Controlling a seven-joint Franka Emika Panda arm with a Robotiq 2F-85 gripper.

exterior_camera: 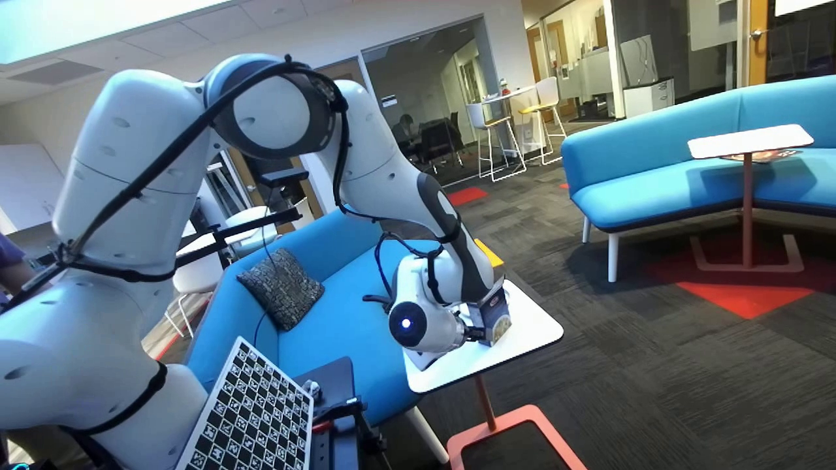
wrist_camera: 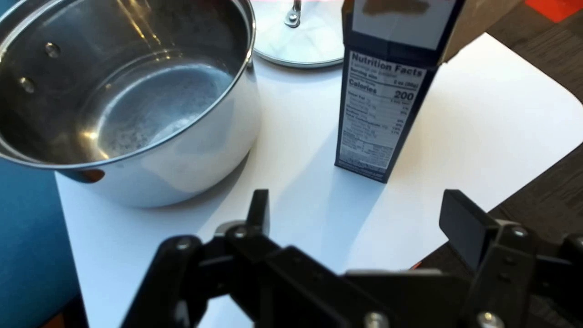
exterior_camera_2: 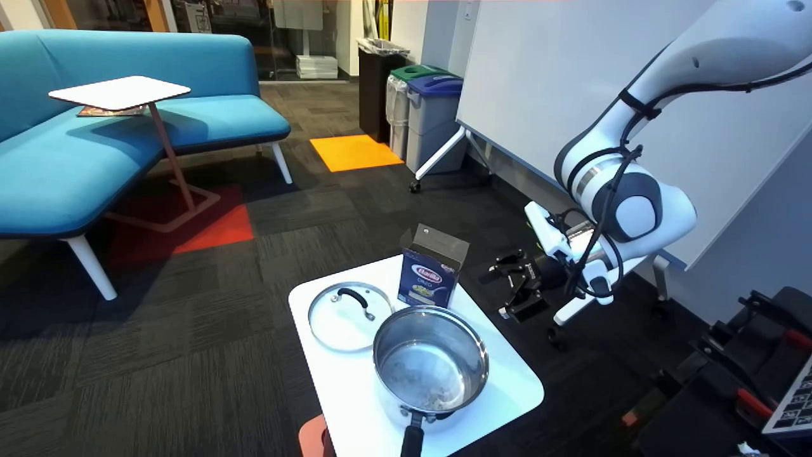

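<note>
A dark blue pasta box (exterior_camera_2: 427,275) stands upright on the small white table (exterior_camera_2: 498,396), its top flaps apart. Beside it is a steel pot (exterior_camera_2: 431,365) without its cover; only bare metal shows inside. The glass lid (exterior_camera_2: 342,320) lies flat behind the pot. My gripper is open, with only empty space between its fingers. In the wrist view the box's nutrition panel (wrist_camera: 380,109) faces me, just beyond the gap between the fingertips. From the second exterior view, the gripper (exterior_camera_2: 506,285) hangs to the right of the box, apart from it.
The pot's black handle (exterior_camera_2: 412,438) sticks out over the table's near edge. A blue sofa (exterior_camera: 345,313) adjoins the table on one side. Bare white tabletop (wrist_camera: 492,109) lies to the right of the box.
</note>
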